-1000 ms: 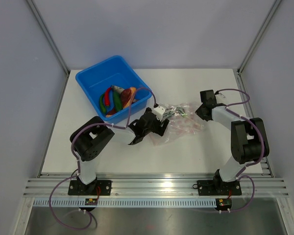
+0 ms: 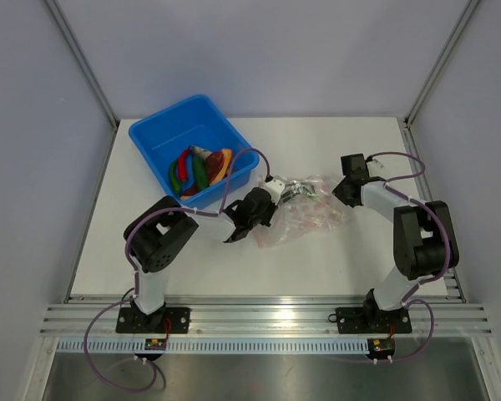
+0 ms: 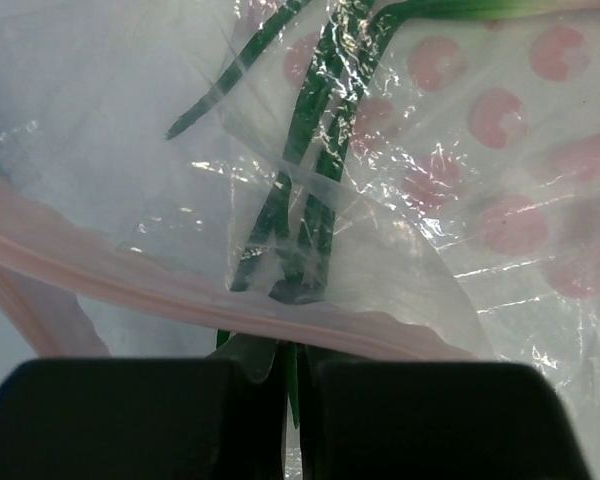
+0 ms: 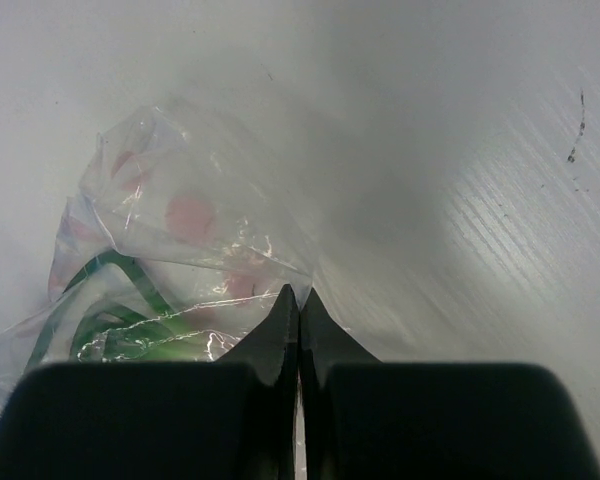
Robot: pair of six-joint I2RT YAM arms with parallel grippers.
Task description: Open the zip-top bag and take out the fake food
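Note:
The clear zip bag (image 2: 305, 215) with pink dots lies mid-table, long green leaves of fake food (image 3: 325, 100) inside, like spring onion. My left gripper (image 2: 269, 215) is at the bag's left end; in the left wrist view its fingertips are shut at the pink zip strip (image 3: 180, 295), and whether film is between them is hidden. My right gripper is shut at the bag's right end, where clear film (image 4: 210, 190) gathers at its fingertips.
A blue bin (image 2: 175, 121) holding several fake vegetables stands at the back left, just beside the left arm. The front and back right of the white table (image 2: 326, 142) are clear.
Over the last second my left gripper shifted slightly and went from apparently open to shut at the bag's left end. The right arm stayed still.

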